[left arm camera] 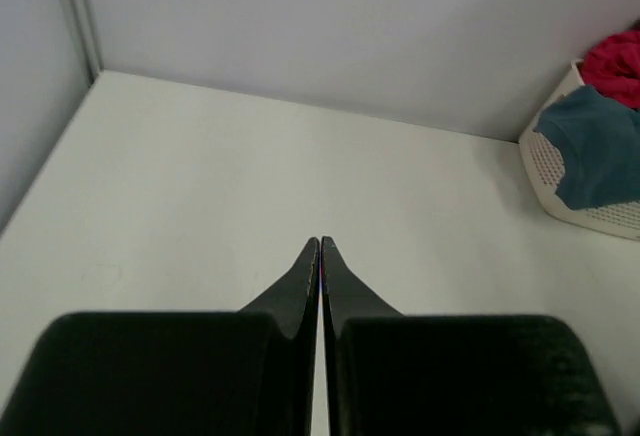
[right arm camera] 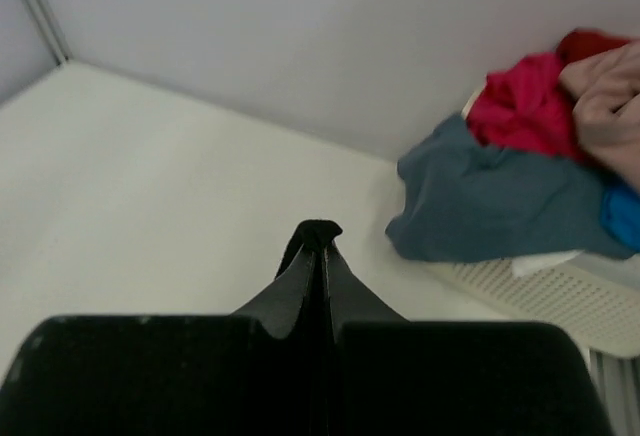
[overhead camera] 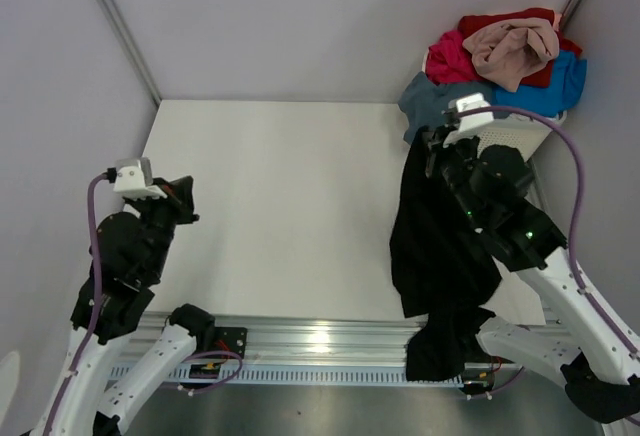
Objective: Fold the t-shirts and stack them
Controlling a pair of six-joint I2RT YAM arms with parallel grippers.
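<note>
A black t-shirt [overhead camera: 435,241] hangs in a long bunch from my right gripper [overhead camera: 432,148], over the right side of the white table and past its front edge. In the right wrist view a small fold of the black cloth [right arm camera: 318,229] pokes up between the closed tips of the right gripper. Over the table's left side, my left gripper [overhead camera: 188,201] is shut. Nothing shows between its fingertips in the left wrist view.
At the back right stands a white basket [overhead camera: 515,136] heaped with red, pink, blue and grey-blue clothes [overhead camera: 513,51]; the right arm is close in front of it. The table's middle and left are bare. Walls bound the back and sides.
</note>
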